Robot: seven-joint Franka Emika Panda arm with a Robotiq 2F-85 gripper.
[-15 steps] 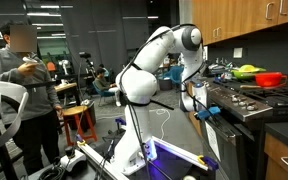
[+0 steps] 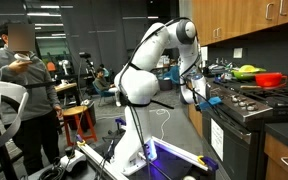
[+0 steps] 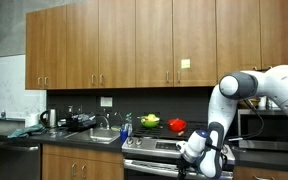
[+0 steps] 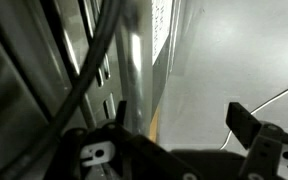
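Note:
My gripper is open in the wrist view, with nothing between its fingers and grey floor showing beyond them. Along the left of that view runs the shiny metal front of an appliance, with a dark cable crossing it. From exterior view 1, the gripper (image 2: 211, 101) hangs low in front of the stove (image 2: 246, 109), close to its knobs and handle; whether it touches is unclear. Exterior view 2 shows the white arm (image 3: 212, 140) reaching down before the stove, its fingertips hard to make out.
A red pot (image 2: 270, 79) rests on the stovetop. A bowl with yellow fruit (image 3: 150, 121) stands beside the red pot. Orange stool (image 2: 77, 120) and a standing person (image 2: 29, 75) are at the left. Open floor lies left of the arm.
My gripper has risen a little in front of the stove over the last second. The pot and the bowl stay where they were.

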